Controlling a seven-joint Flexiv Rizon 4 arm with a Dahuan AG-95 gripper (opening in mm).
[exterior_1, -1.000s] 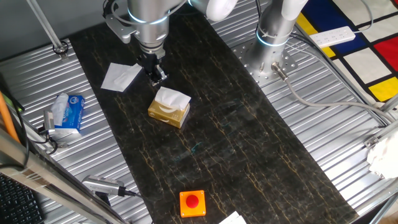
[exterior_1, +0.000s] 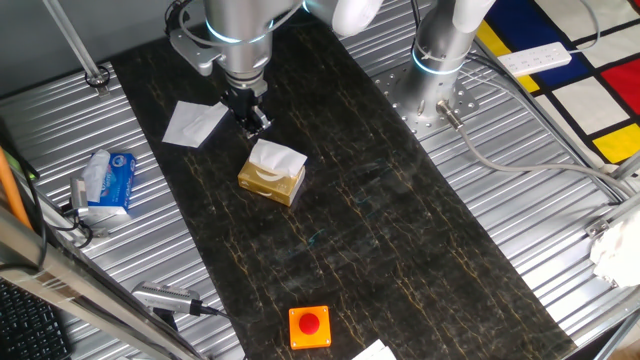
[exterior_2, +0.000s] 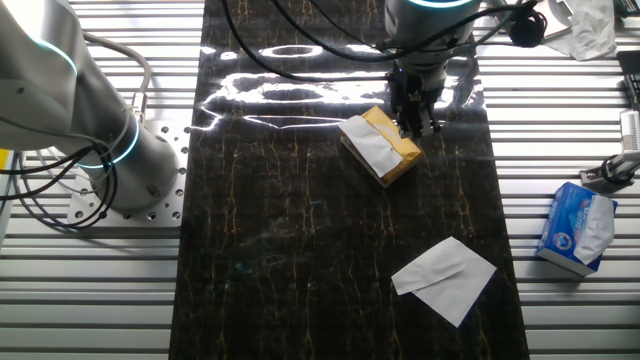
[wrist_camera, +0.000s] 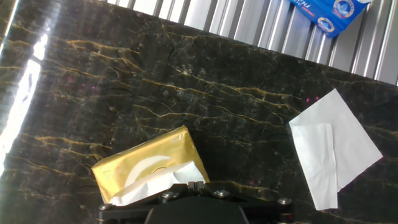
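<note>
A gold tissue pack (exterior_1: 270, 184) lies on the dark marbled mat, a white tissue (exterior_1: 278, 158) sticking out of its top. My gripper (exterior_1: 258, 128) hangs above the mat, just behind the pack in exterior view 1. From the wrist, the fingertips (wrist_camera: 192, 185) meet at the bottom middle, and no object shows between them. They overlap the lower edge of the pack (wrist_camera: 149, 163) there, apparently from above. A loose, partly folded white tissue (wrist_camera: 348, 146) rests flat on the mat, apart from the gripper; it also shows in exterior view 2 (exterior_2: 445, 280).
A blue tissue pack (exterior_1: 118, 182) sits on the ribbed metal table left of the mat. An orange box with a red button (exterior_1: 310, 322) stands at the mat's near end. The arm's base (exterior_1: 432, 95) is at the right. Mid-mat is clear.
</note>
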